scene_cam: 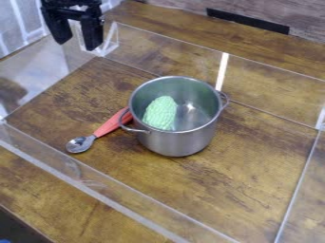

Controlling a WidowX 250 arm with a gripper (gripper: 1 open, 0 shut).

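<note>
A steel pot (pixel 191 131) with two side handles stands at the centre of the wooden table, holding a pale green textured object (pixel 160 112). Beside it on the left lies a spoon (pixel 80 143) with a steel bowl and a red handle, the handle reaching to the pot's side. My black gripper (pixel 72 28) is at the upper left, high and apart from pot and spoon, cut off by the frame's top edge; its fingers appear spread and open, with nothing seen between them.
Clear plastic walls (pixel 314 161) border the work area on several sides. The wooden surface (pixel 241 180) right of and below the pot is bare, as is the area between my gripper and the pot.
</note>
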